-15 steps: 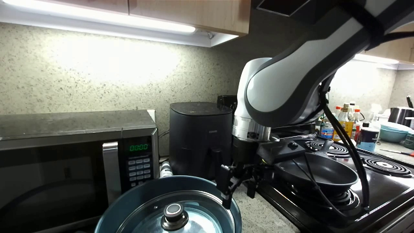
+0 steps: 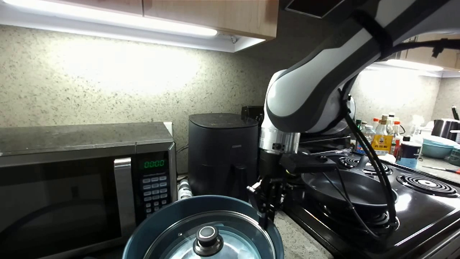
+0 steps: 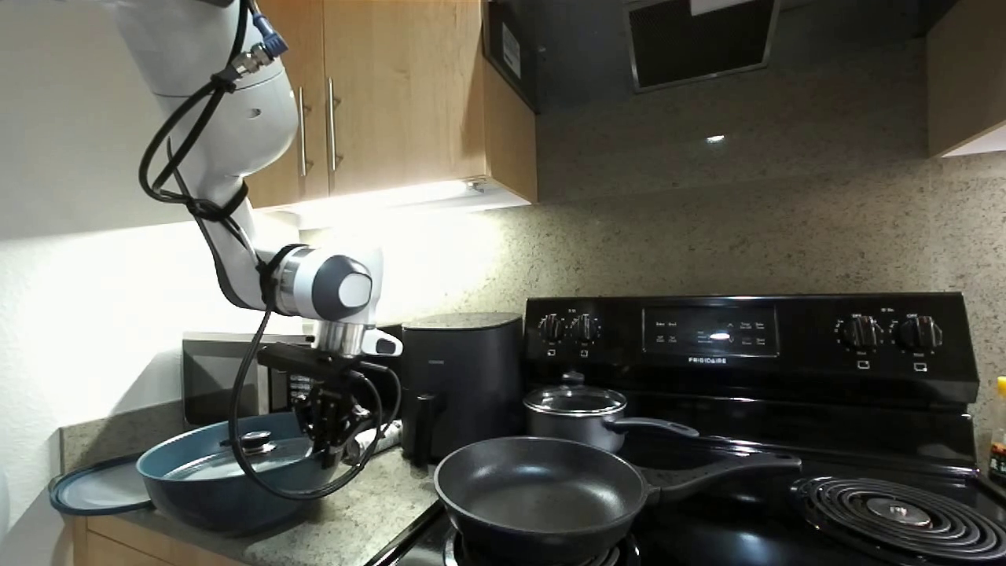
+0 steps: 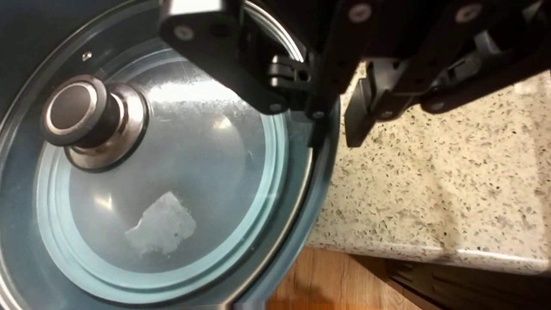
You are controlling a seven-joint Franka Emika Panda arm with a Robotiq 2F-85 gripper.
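Note:
A large blue pot (image 2: 170, 214) stands on the counter, with a glass lid (image 4: 206, 150) with a black-and-silver knob (image 2: 207, 240) resting down inside its rim. My gripper points down at the side of the pot nearest the stove. In the wrist view it is part open. One finger (image 4: 317, 133) is just inside the pot's rim and the other finger (image 4: 357, 121) is outside, over the counter. A gap shows between the outer finger and the rim. Whether the inner finger touches the pot or lid, I cannot tell.
A microwave (image 2: 64, 181) and a black air fryer (image 2: 222, 151) stand behind the pot. Beside the counter, a dark frying pan (image 3: 542, 490) and a lidded saucepan (image 3: 575, 415) sit on the stove. Another lid (image 3: 99, 486) lies at the counter's left end.
The pot and its lid have shifted to the right in exterior view 1. My gripper has also moved slightly right, and its fingers stand closer together than before.

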